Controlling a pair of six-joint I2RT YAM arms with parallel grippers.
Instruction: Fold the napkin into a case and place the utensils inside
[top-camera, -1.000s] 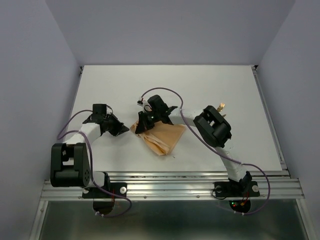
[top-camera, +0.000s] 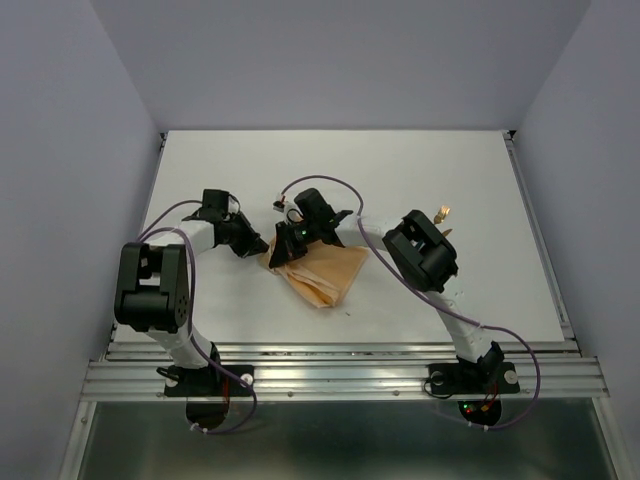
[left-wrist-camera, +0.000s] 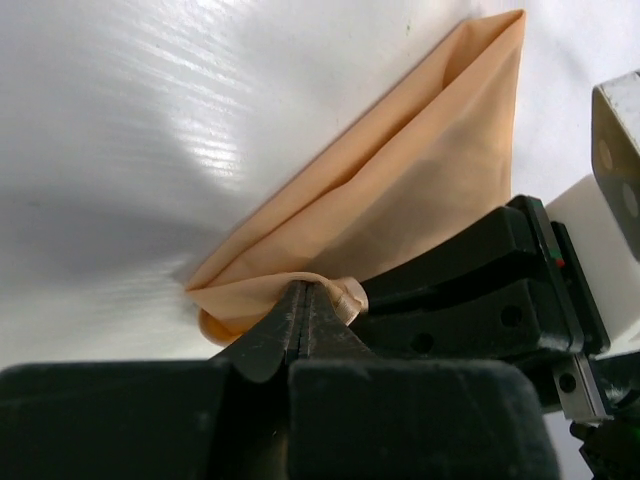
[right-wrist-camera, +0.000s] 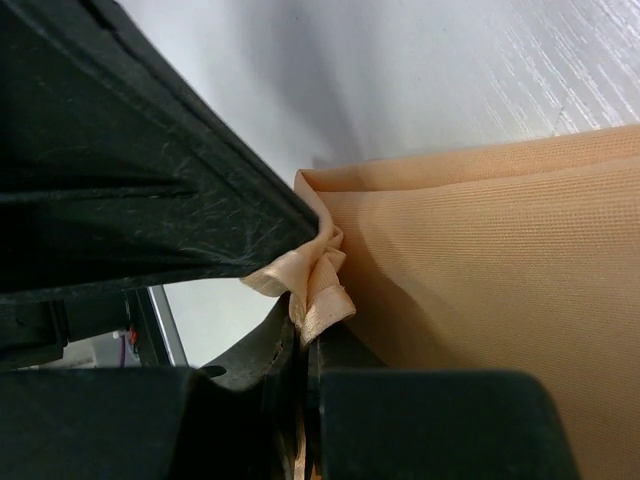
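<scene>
The peach napkin (top-camera: 330, 272) lies folded mid-table. My right gripper (top-camera: 285, 255) is shut on its bunched left edge, the cloth (right-wrist-camera: 320, 290) gathered between its fingers in the right wrist view. My left gripper (top-camera: 255, 249) reaches the napkin's left end from the left; in the left wrist view its fingertips are closed at the curled edge of the cloth (left-wrist-camera: 400, 180), right beside the right gripper's black fingers. Whether cloth is caught between the left fingertips is unclear. Gold-coloured utensils (top-camera: 441, 215) lie to the right, partly hidden by the right arm.
The white table (top-camera: 230, 160) is clear along the back and at the far right. Both arms come in from the front edge, where a metal rail runs. Cables arch over both arms.
My left gripper has moved back and right to the napkin's left edge, its arm swinging away from the front. The right gripper has barely moved.
</scene>
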